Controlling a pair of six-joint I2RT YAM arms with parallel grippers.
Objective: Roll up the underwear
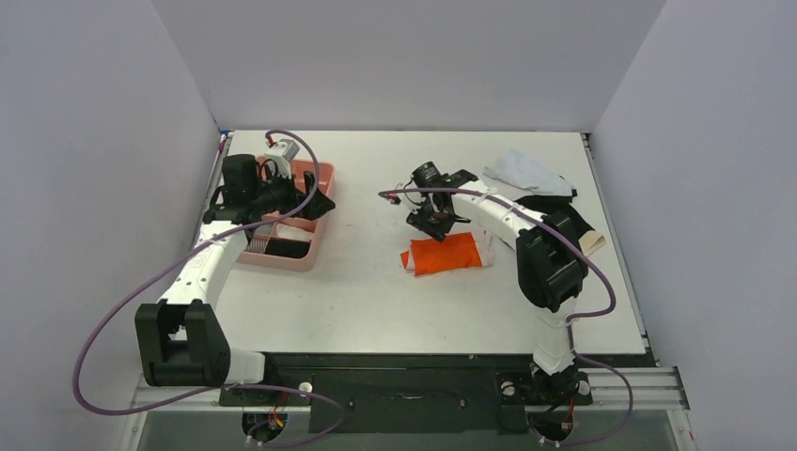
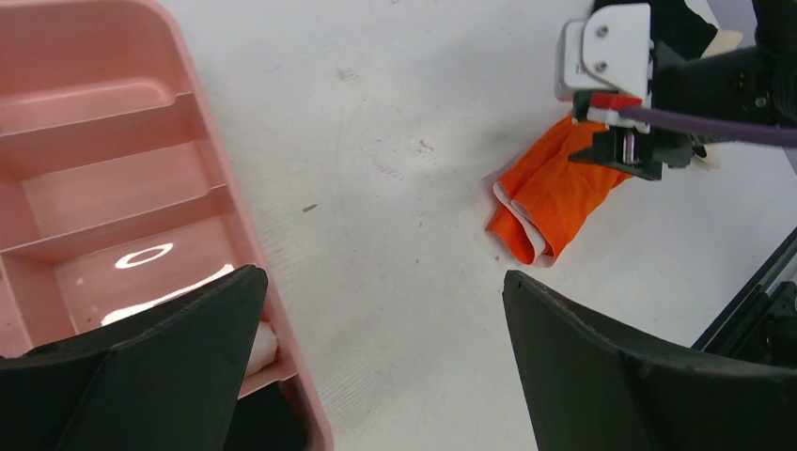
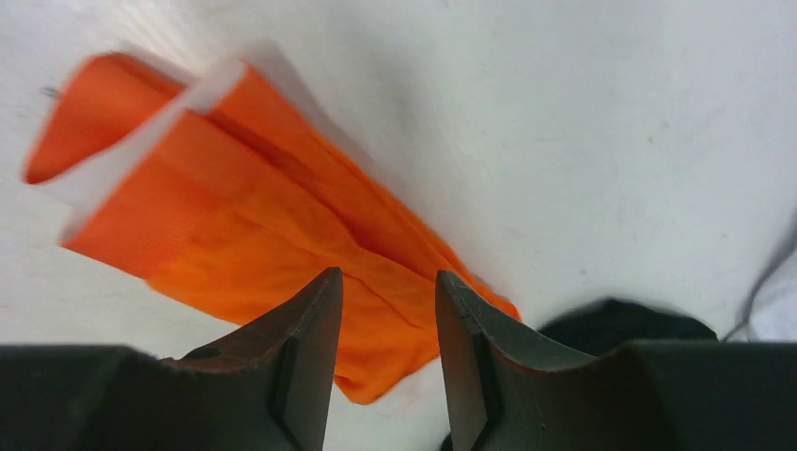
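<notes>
The orange underwear [image 1: 445,255] lies on the white table, folded into a flat strip with pale grey showing at its ends. In the left wrist view, its folded layers [image 2: 554,193] fan slightly apart at the near end. My right gripper [image 1: 430,232] is over the back edge of the cloth. Seen from the right wrist, its fingers [image 3: 315,329] stand part open with the orange cloth [image 3: 244,225] below and beyond them; I see none gripped. My left gripper [image 1: 318,209], empty and open, hangs over the right side of the pink box [image 1: 322,246].
The pink divided box [image 2: 221,155] holds a white item and a black item in its front compartments. At the back right lie a light blue cloth [image 1: 528,172], a black cloth and a beige one. The front middle of the table is bare.
</notes>
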